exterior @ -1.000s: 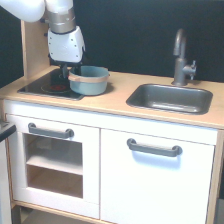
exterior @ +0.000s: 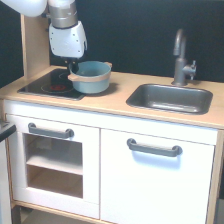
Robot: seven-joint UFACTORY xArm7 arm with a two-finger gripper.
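Note:
A blue-grey pot [exterior: 92, 80] with tan handles is at the stove end of the countertop, overlapping the right part of the black cooktop [exterior: 47, 84] in view. My gripper [exterior: 72, 70] comes down from above onto the pot's left side and appears shut on its rim or handle there. The fingers are small and dark, so the exact contact is hard to make out. Whether the pot's base clears the surface is unclear.
To the right lies a sunken grey sink [exterior: 170, 97] with a tall faucet [exterior: 180, 60] behind it. Bare wooden countertop [exterior: 122, 85] separates pot and sink. Below are an open-fronted oven compartment [exterior: 55, 165] and a closed white cabinet door [exterior: 150, 180].
Gripper and pot have both shifted slightly upward in the picture, and a little to the right. Sink, faucet and cabinets look the same.

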